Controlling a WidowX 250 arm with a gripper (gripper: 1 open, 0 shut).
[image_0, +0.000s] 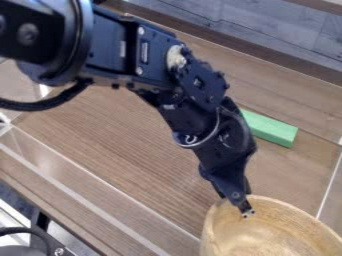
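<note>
My dark gripper (242, 208) points down at the far rim of a round wooden bowl (267, 235) at the bottom right, its tip at or just over that rim. It looks shut, and I see nothing clearly held between its fingers; whether the tip touches the rim I cannot tell. A green block (271, 131) lies behind the gripper on the wooden surface, partly hidden by the arm.
The wooden counter (100, 150) is clear left of the gripper. A panelled grey wall (247, 30) runs along the back. Metal and cable parts sit at the lower-left edge, beyond the counter.
</note>
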